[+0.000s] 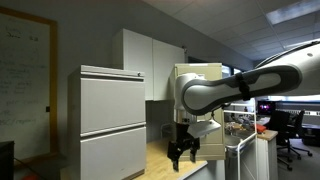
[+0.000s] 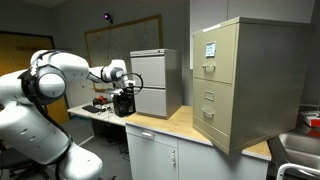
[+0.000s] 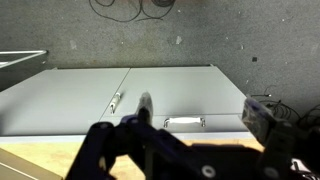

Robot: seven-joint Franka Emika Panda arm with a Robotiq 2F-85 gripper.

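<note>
My gripper (image 1: 184, 163) hangs open in exterior view 1, with nothing between its fingers. In the wrist view the black fingers stand wide apart, one finger (image 3: 146, 112) left of centre and the other at the right. Below them, seen from above, is a white base cabinet with a door (image 3: 90, 92) and a drawer front (image 3: 185, 92); a metal handle (image 3: 184, 121) sits on the drawer. The gripper is apart from the cabinet. Exterior view 2 shows the same drawer (image 2: 148, 133) under the wooden counter (image 2: 185, 127).
A white two-drawer cabinet (image 2: 149, 70) and a tall beige filing cabinet (image 2: 215, 90) stand on the counter, with bare wood between them. Grey floor (image 3: 200, 40) lies open in front of the base cabinet. Cables (image 3: 285, 108) lie on the floor at the right.
</note>
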